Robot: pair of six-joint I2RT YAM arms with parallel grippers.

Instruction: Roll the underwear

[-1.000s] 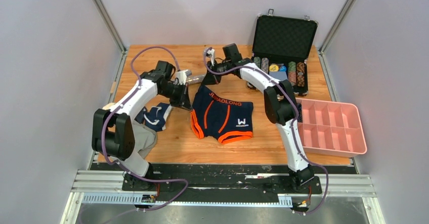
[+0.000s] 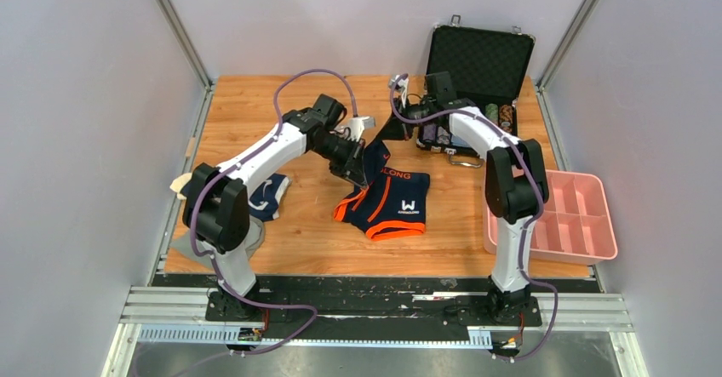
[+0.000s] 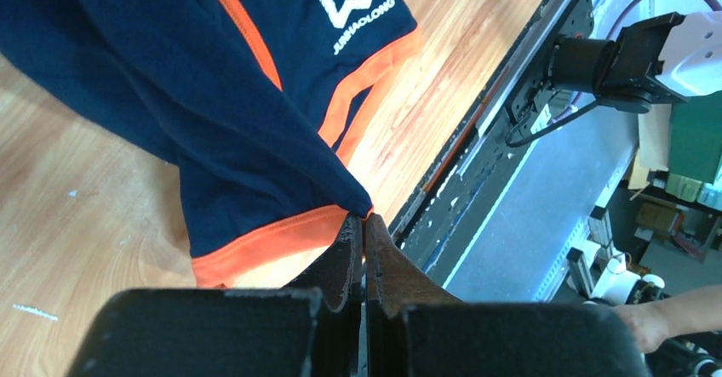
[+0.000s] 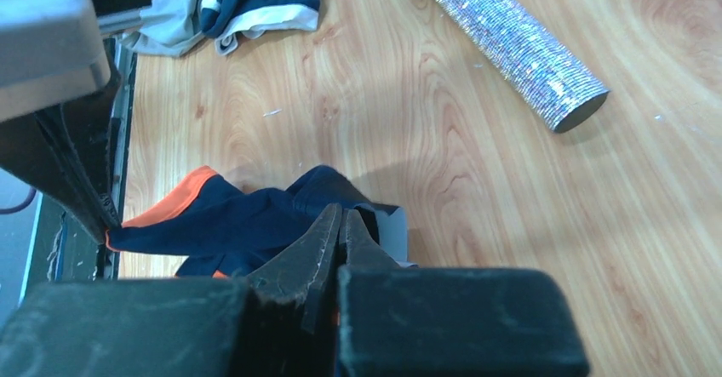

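Observation:
Navy boxer briefs with orange hems and lettering (image 2: pixel 396 202) lie mid-table, their left part lifted and folding over toward the right. My left gripper (image 2: pixel 359 181) is shut on that left leg's orange-edged corner; in the left wrist view the cloth (image 3: pixel 213 122) runs up to the closed fingertips (image 3: pixel 366 219). My right gripper (image 2: pixel 400 132) is shut at the raised far corner of the waistband; in the right wrist view the fabric (image 4: pixel 238 219) rises to its fingertips (image 4: pixel 339 211), which pinch it at the rear of the briefs.
An open case (image 2: pixel 477 58) stands at the back right, a pink divided bin (image 2: pixel 570 224) at the right. Folded navy (image 2: pixel 268 194) and grey garments (image 2: pixel 251 241) lie at the left. A silver sparkly cylinder (image 4: pixel 511 45) lies on the table behind.
Both grippers have moved right with the briefs' left edge, folding it over toward the middle. The right part of the briefs has stayed flat.

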